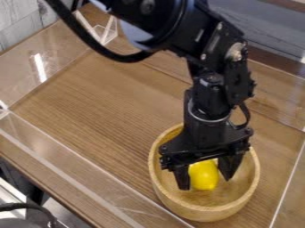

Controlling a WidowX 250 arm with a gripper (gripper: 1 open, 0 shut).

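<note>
A round light wooden bowl (pixel 209 208) sits on the wooden surface at the lower right. Inside it lies a yellow object (pixel 204 176). My black gripper (pixel 205 173) is down over the bowl, open, its fingers on either side of the yellow object. Whether they touch it cannot be told, and part of the object is hidden beneath the gripper.
The wooden work area (pixel 84 116) is clear to the left of the bowl, bordered by transparent strips. A grey wall rises at the back right. A black cable lies at the lower left corner.
</note>
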